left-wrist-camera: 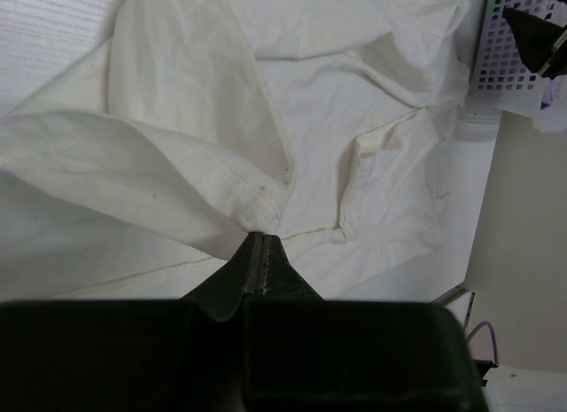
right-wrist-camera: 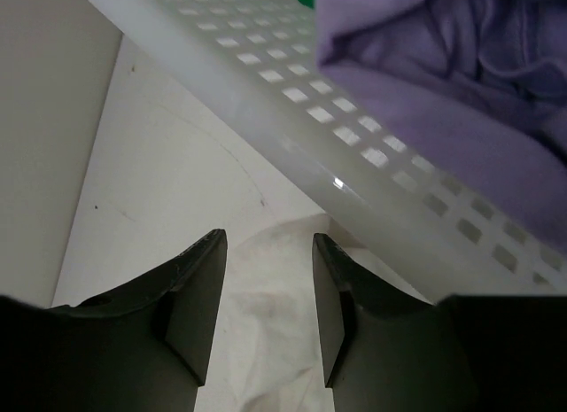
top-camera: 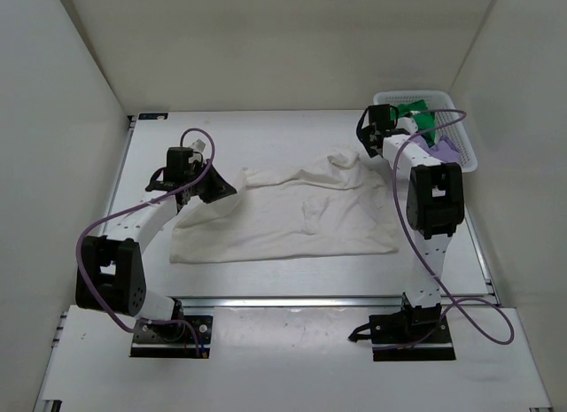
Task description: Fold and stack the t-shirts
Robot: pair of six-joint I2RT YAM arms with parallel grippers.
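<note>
A white t-shirt [top-camera: 275, 219] lies spread and rumpled on the table in the top view, its sleeves and folds uneven. At its upper left my left gripper is shut, with a raised peak of the white cloth gathered at its fingertips. My right gripper stands open beside the basket, above the shirt's upper right part. Only a blurred stretch of white shirt [right-wrist-camera: 270, 328] and table shows behind its spread fingers [right-wrist-camera: 202, 288], and none of it is held.
A white perforated basket [top-camera: 468, 155] stands at the back right, holding green cloth [top-camera: 416, 120] and purple cloth [top-camera: 443, 150]. Its wall is very near my right gripper. Bare table lies behind and in front of the shirt.
</note>
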